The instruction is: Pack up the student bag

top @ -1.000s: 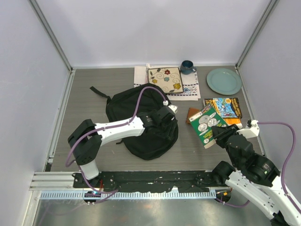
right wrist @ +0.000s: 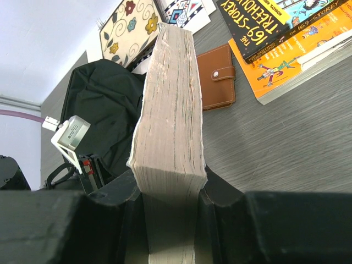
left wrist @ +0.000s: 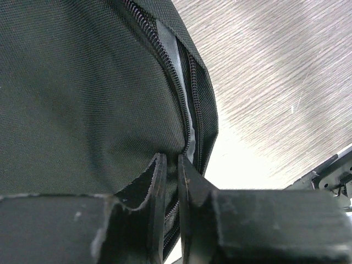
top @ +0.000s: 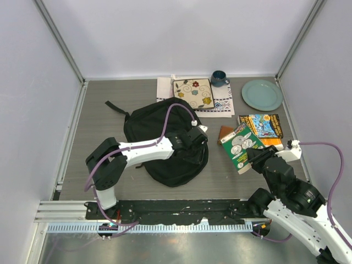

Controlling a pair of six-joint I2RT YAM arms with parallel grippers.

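The black bag (top: 148,124) lies flat on the table left of centre, its zipped edge (left wrist: 195,104) running down through the left wrist view. My left gripper is over that edge, its fingertips close together with a narrow gap. Whether bag fabric is pinched between them is unclear. To the right, a thick green book (top: 240,144) is held up off the table, my right gripper shut on it. Its page edges (right wrist: 170,99) face the right wrist camera, one finger on each side.
A brown wallet (right wrist: 217,77) lies behind the held book. Two stacked books (top: 264,127), a teal plate (top: 262,94) and a mug (top: 219,78) are at the right and back. A floral case (top: 193,93) rests on a patterned cloth (top: 223,107). Table left of the bag is clear.
My left arm has shifted slightly to the right and toward the front over the bag. The right arm and the green book look unmoved.
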